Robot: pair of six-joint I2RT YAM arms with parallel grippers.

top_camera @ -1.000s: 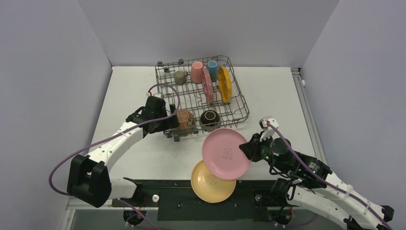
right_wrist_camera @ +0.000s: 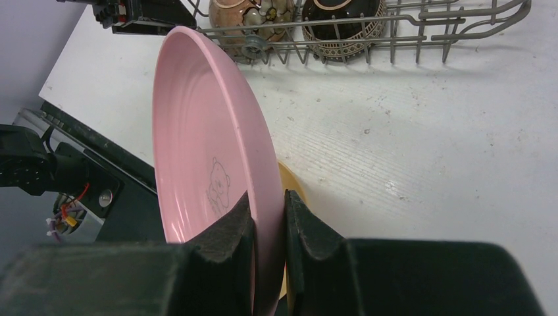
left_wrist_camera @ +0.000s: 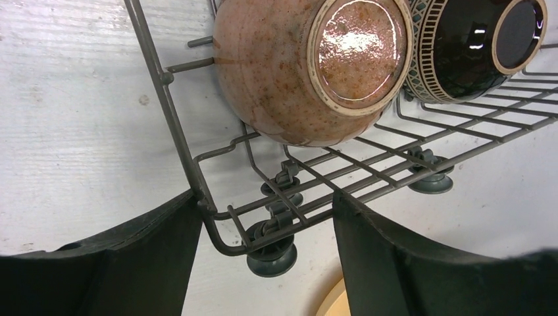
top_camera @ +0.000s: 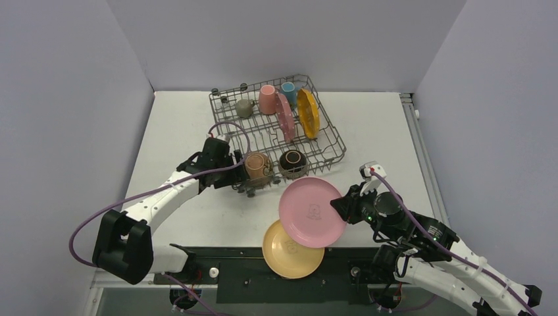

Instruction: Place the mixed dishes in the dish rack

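The wire dish rack (top_camera: 263, 135) stands at the back of the white table. My left gripper is at its front left corner, shut on the rack's wire frame, one finger (left_wrist_camera: 174, 224) against the side rail and the other by the front rail. Beside it a brown bowl (left_wrist_camera: 276, 79) and a dark bowl (left_wrist_camera: 487, 46) rest bottom-out in the rack. In front, my right gripper is shut on the rim of a pink plate (top_camera: 309, 214), held off the table. Partly covered by that plate in the top view, a yellow plate (top_camera: 289, 260) lies at the table's front edge.
Farther back in the rack are a grey cup (top_camera: 244, 108), a pink cup (top_camera: 267, 99), a blue cup (top_camera: 288, 91), a standing pink dish (top_camera: 284, 118) and a standing yellow dish (top_camera: 308, 113). Bare table (top_camera: 381, 138) lies right of the rack.
The rack has turned slightly with its dishes: its front has shifted right and nearer, its back a little left. My left gripper has moved slightly right and nearer. The pink plate has barely moved.
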